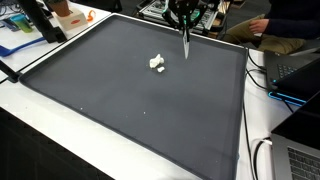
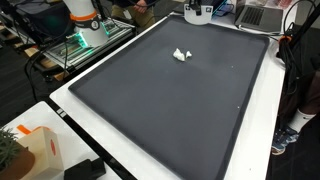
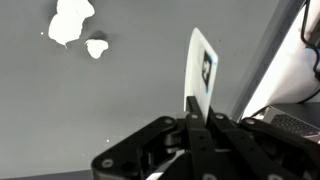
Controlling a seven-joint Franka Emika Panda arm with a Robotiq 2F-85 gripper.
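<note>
A slim white pointed piece with a dark mark sticks out from between the fingers of my gripper, which is shut on it. In exterior view 1 the same piece hangs below my gripper over the back right part of the mat. A crumpled white lump lies on the mat to the left, with a small white bit close by. The wrist view shows this lump and the bit apart from the held piece. Exterior view 2 does not show the gripper clearly.
The dark grey mat is otherwise bare, with wide free room at its front and middle. Laptops and cables stand off the right edge. At the far left are an orange-topped item and other clutter.
</note>
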